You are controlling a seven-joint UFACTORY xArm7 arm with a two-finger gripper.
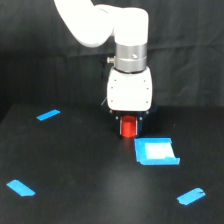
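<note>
A small red object (129, 126) stands near the middle of the dark table, directly below the white robot hand. My gripper (129, 122) reaches down around it, with a dark finger close at either side. The picture is too small to tell whether the fingers press on the red object or only flank it, and its top is hidden by the hand. Just right of it and nearer the camera lies a blue-edged square (144, 158) with a white middle.
Blue strips lie flat at the far left (48, 115), the near left (20, 188) and the near right (190, 196). The left and front of the dark tabletop (80, 170) are otherwise clear. A dark curtain hangs behind.
</note>
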